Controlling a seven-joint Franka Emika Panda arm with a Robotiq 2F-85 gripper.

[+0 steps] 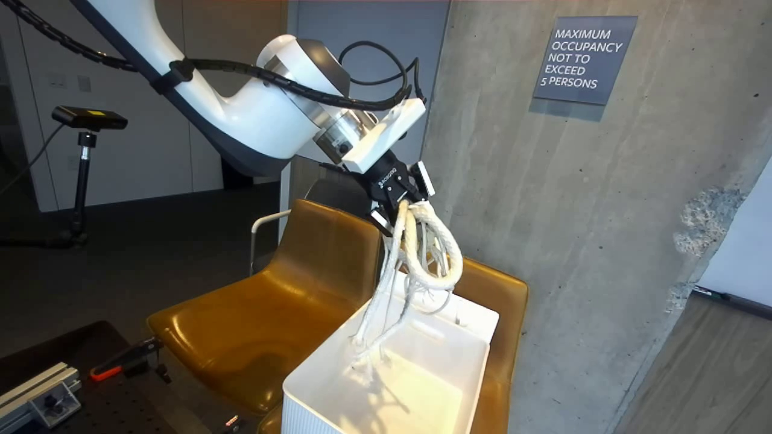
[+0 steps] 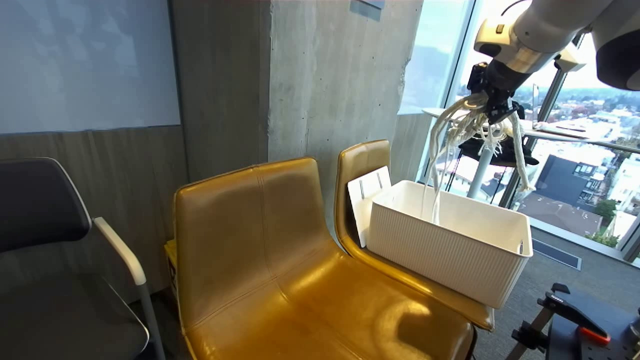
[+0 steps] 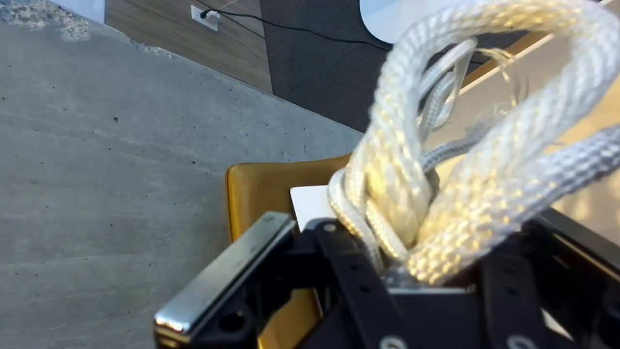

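A bundle of thick off-white rope, looped and knotted with loose strands, hangs at my gripper. Its lower ends dangle inside the white bin, near the end by the chair back. In the wrist view, my fingers stand spread on both sides of the rope; the rope lies right against the left finger. The rope's base sits deep between the black links, where contact is hidden. From the other side, the gripper is above the bin, with rope strands falling on both sides.
The bin rests on a tan leather chair, with a white panel leaning behind it. Another tan chair stands alongside. A concrete wall rises close by. Most of the bin's floor is bare.
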